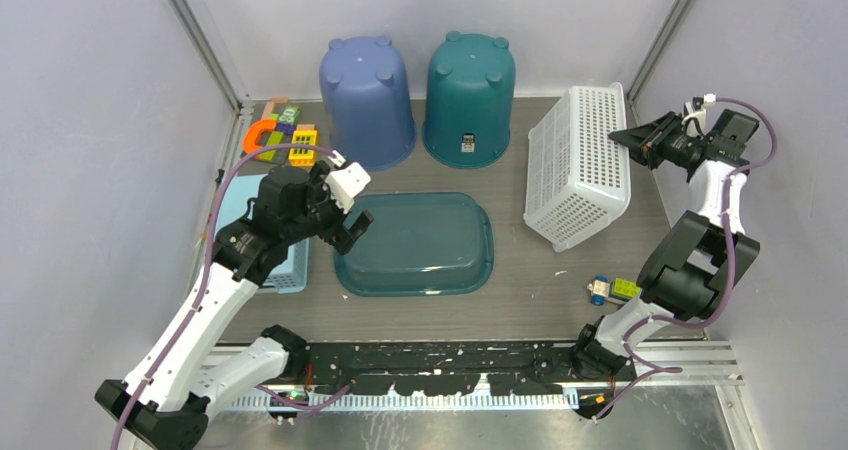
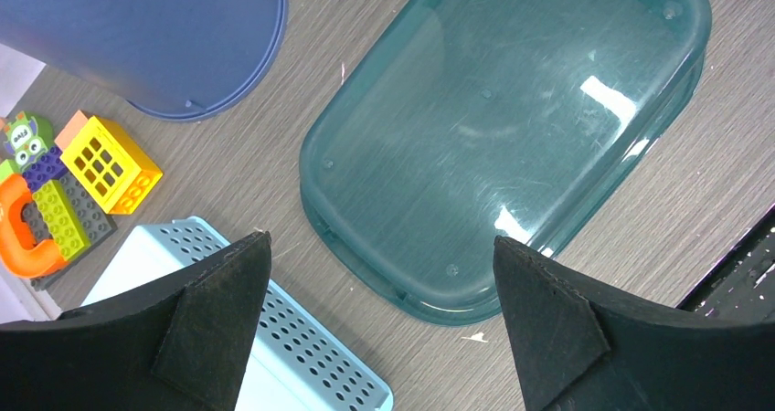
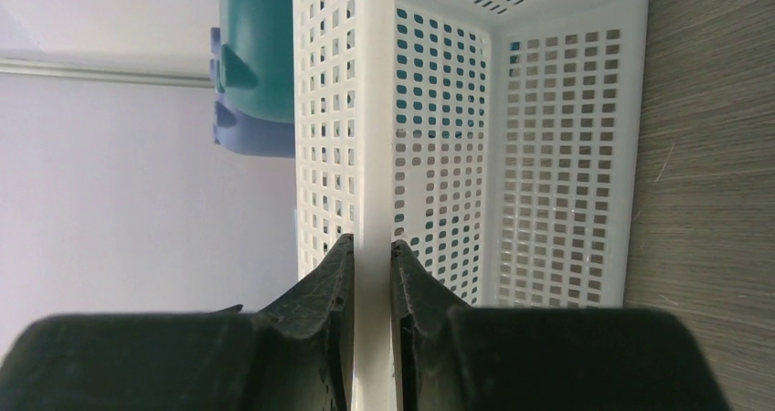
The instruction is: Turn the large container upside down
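A white perforated basket [image 1: 575,160] stands tilted on its side on the right of the table, opening toward the right arm. My right gripper [image 1: 620,136] is shut on its rim [image 3: 373,155]; the right wrist view shows the rim between the fingers and the basket's inside beyond. My left gripper [image 1: 350,232] hangs open, with nothing between its fingers, over the near left of a teal lid [image 1: 415,245], which lies flat in the middle.
Upturned blue [image 1: 365,90] and teal [image 1: 470,90] bins stand at the back. Toy bricks [image 1: 305,148] and a light blue basket [image 1: 290,270] lie left, a small toy [image 1: 622,290] front right. Bare table lies around the lid.
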